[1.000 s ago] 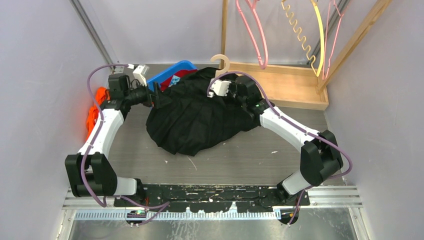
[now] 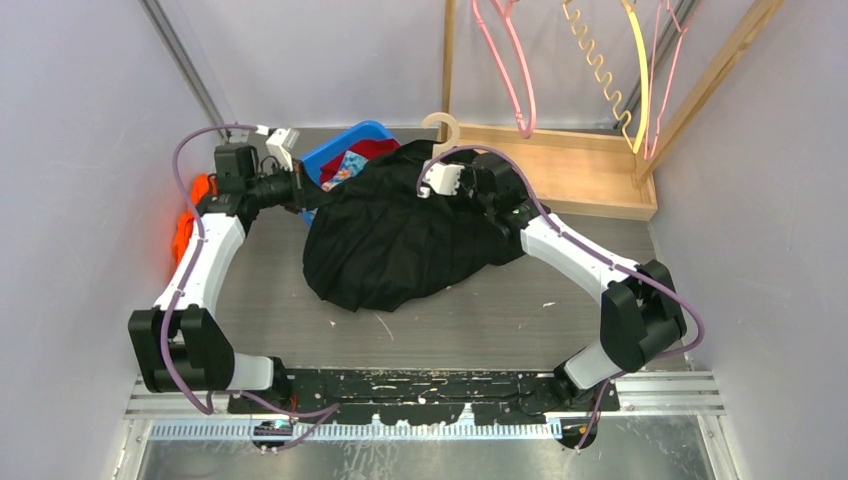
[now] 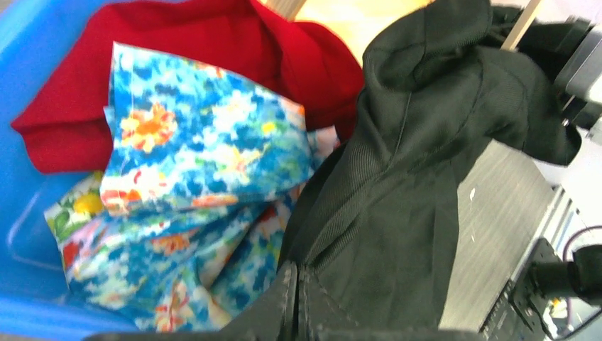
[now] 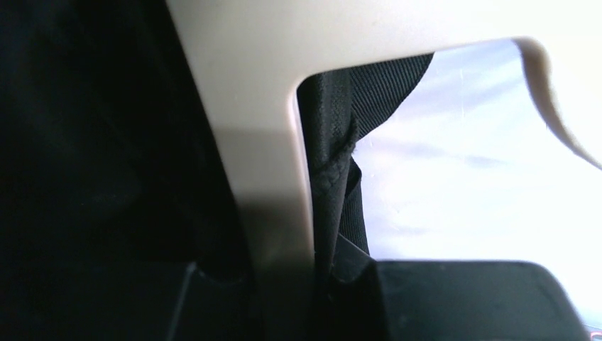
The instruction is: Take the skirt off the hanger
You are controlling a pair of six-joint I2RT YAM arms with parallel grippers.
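A large black skirt (image 2: 390, 250) is spread between both arms, with a cream hanger (image 2: 448, 122) at its upper right. My left gripper (image 2: 310, 200) is shut at the skirt's left edge; in the left wrist view a narrow strand of black fabric (image 3: 334, 213) runs down into its fingertips. My right gripper (image 2: 445, 180) is shut on the hanger (image 4: 259, 163), which fills much of the right wrist view, with black waistband fabric (image 4: 330, 142) beside it.
A blue bin (image 3: 28, 213) behind the skirt holds red cloth (image 3: 312, 71) and floral cloth (image 3: 199, 142). A wooden rack base (image 2: 570, 175) with hanging pink and yellow hangers stands at back right. Orange cloth (image 2: 185, 225) lies at far left.
My left gripper has shifted slightly and now shows shut at the fabric; the skirt's left side sits a little farther right, exposing more of the bin. The right arm is unmoved.
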